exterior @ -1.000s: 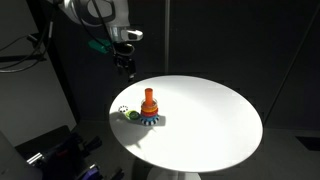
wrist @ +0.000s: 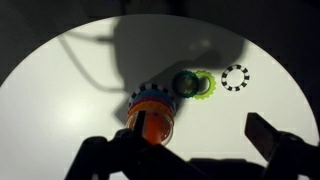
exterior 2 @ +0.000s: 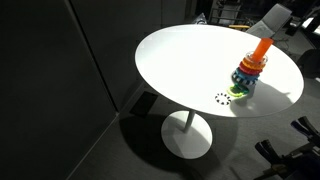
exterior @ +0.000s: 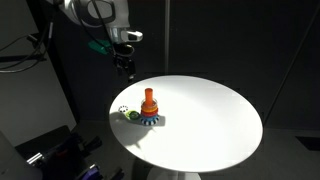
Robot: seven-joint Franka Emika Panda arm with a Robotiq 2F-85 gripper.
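Note:
A stacking toy with an orange top and several coloured rings stands upright on the white round table. Beside it lie a bright green ring and a dark green ring, close together. A black-and-white ring rests flat a little apart from them. My gripper hangs above the table's left side, clear of the toy and rings. In the wrist view the gripper is open, its two dark fingers wide apart with bare tabletop between them; the left finger partly covers the toy.
Most of the tabletop is bare, with its round edge beyond the loose rings. A single pedestal base supports it. Dark curtains or panels stand behind, and a chair is at the far side.

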